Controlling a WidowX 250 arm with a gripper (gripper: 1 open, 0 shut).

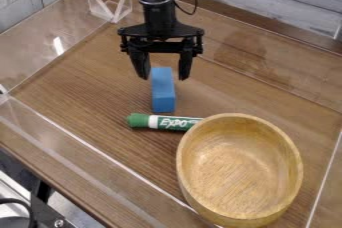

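Observation:
My black gripper (162, 63) hangs open from the top centre, its two fingers spread to either side of the upper end of a blue block (163, 94) that lies on the wooden table; whether they touch it cannot be told. A green and white Expo marker (158, 121) lies crosswise just below the block. To the lower right sits a large empty tan round bowl (238, 166), close to the marker's right end.
The wooden table (74, 102) has free room on the left and at the upper right. Pale edges or walls run along the top left and top right, and dark cables show at the bottom left corner.

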